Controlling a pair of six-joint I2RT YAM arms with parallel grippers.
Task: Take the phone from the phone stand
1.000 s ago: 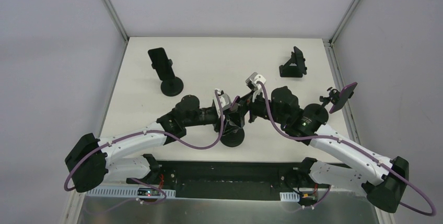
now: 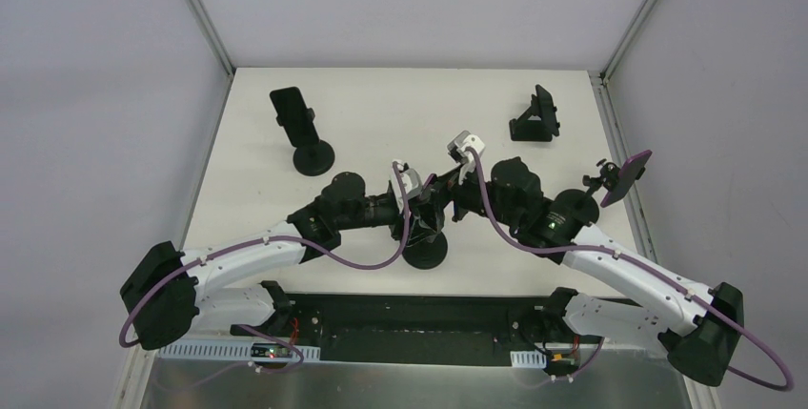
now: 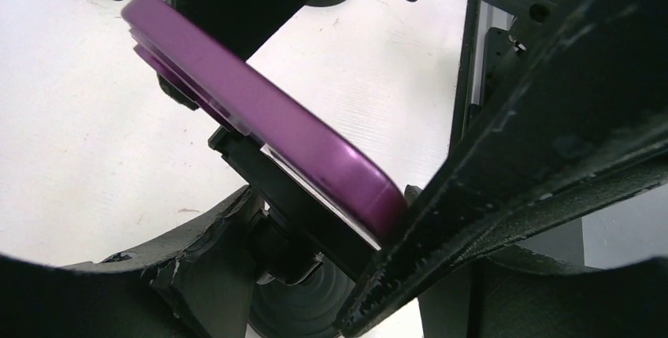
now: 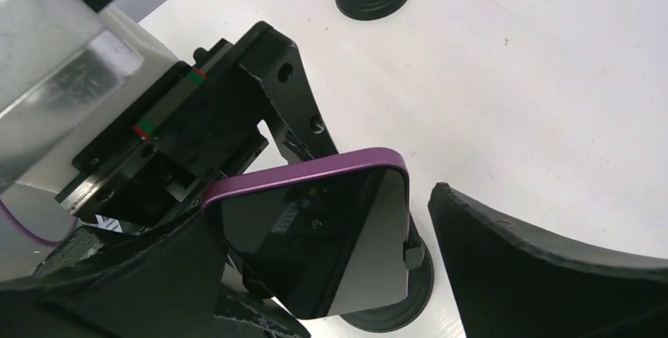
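Note:
A purple phone (image 3: 260, 109) sits in a black stand on a round base (image 2: 425, 253) at the table's centre front, between both arms. My left gripper is low at the stand, around the holder's neck below the phone; whether it grips is hard to tell. My right gripper is open around the phone's end, its fingers either side of it in the right wrist view. In the top view both grippers overlap at the stand and largely hide the phone.
A black phone on a stand (image 2: 291, 113) stands back left, a black stand (image 2: 534, 123) back right, a purple phone on a stand (image 2: 624, 178) at the right edge. The back middle of the white table (image 2: 400, 104) is clear.
Both arms have shifted very slightly at the centre stand; otherwise the top view looks the same.

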